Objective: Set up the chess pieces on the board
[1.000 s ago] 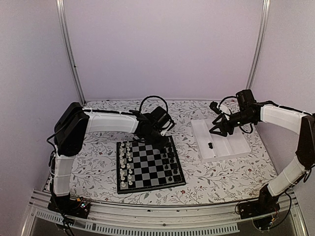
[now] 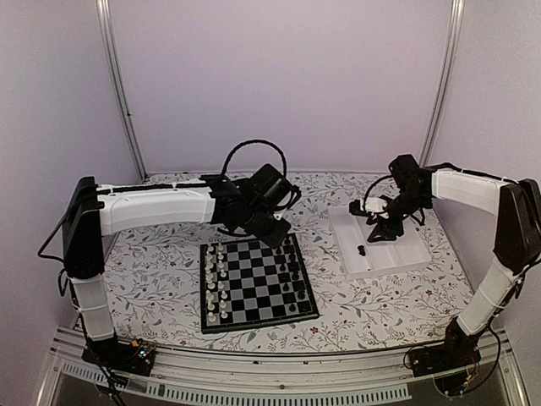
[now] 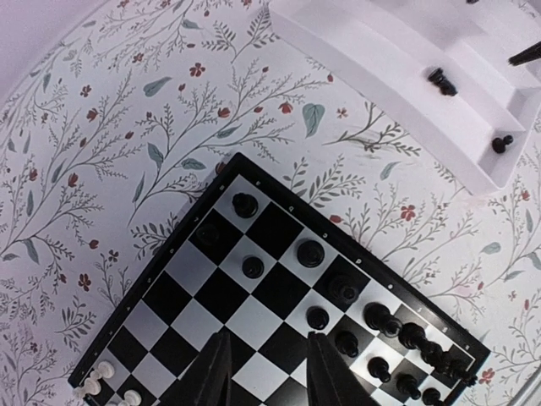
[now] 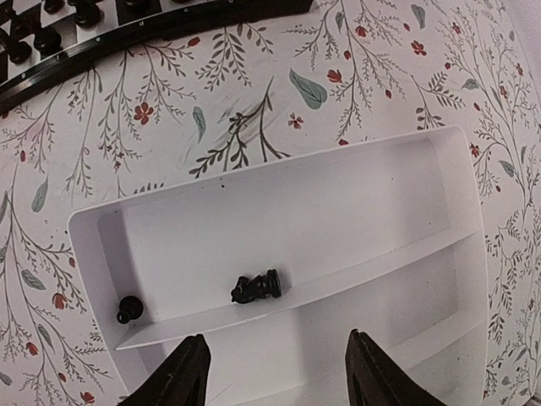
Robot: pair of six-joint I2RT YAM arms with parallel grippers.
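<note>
The chessboard (image 2: 254, 326) carries white pieces (image 2: 211, 296) along its left side and black pieces (image 3: 309, 254) along its right. My left gripper hangs above the board's back part, fingers apart, nothing visible between them. My right gripper is over the white tray (image 2: 386, 264), open and empty. In the right wrist view a black piece (image 4: 258, 286) lies on its side in a tray compartment, and another (image 4: 129, 309) is at that compartment's left end, just ahead of the right fingers.
Patterned table (image 2: 169, 279) surrounds board and tray, with a clear strip between them. Walls stand at the back and both sides.
My left arm has risen away from the board. My right gripper has shifted slightly over the tray.
</note>
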